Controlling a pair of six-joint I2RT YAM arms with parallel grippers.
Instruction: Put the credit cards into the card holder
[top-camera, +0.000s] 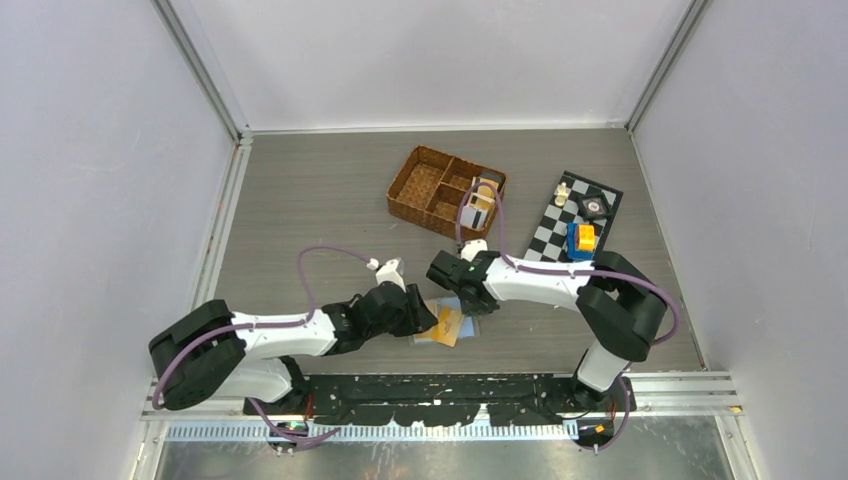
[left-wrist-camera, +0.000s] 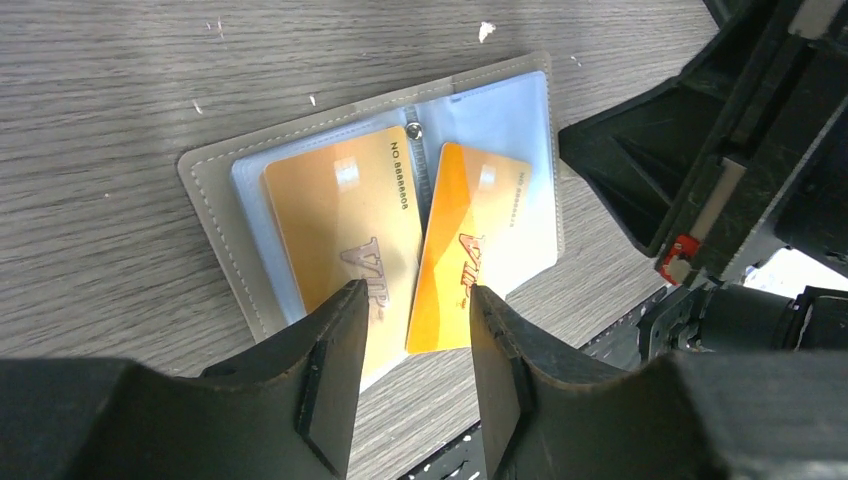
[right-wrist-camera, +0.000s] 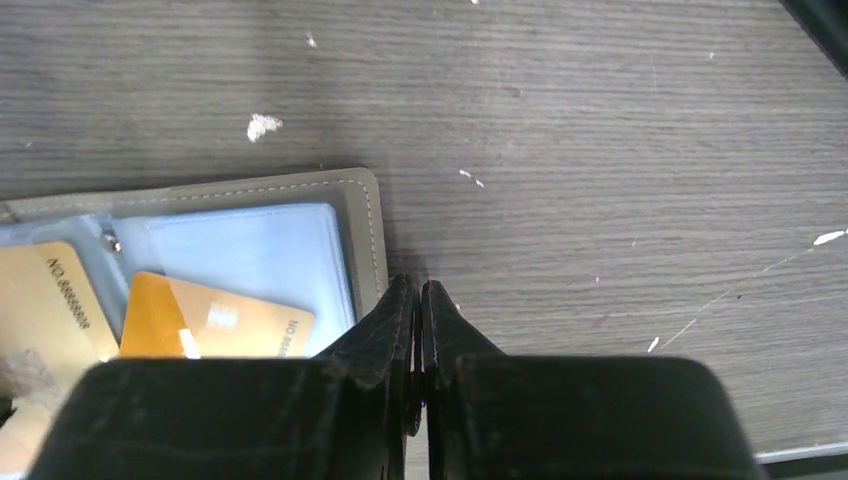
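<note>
The card holder (left-wrist-camera: 215, 195) lies opened flat on the table, grey-edged with light blue pockets. On its left half rests a gold card (left-wrist-camera: 330, 205). An orange credit card (left-wrist-camera: 450, 265) lies tilted across the right half beside the central seam, its lower end sticking out past the holder. My left gripper is open just above the holder's near side, the orange card's lower part showing between its fingers with neither gripping it. My right gripper is shut at the holder's right edge; no card shows between its tips.
A wicker basket (top-camera: 415, 208) with small items in its right compartments stands at the back. To the right lies a checkered board (top-camera: 548, 235) carrying a blue-and-yellow block (top-camera: 584, 238). The table on the left is bare.
</note>
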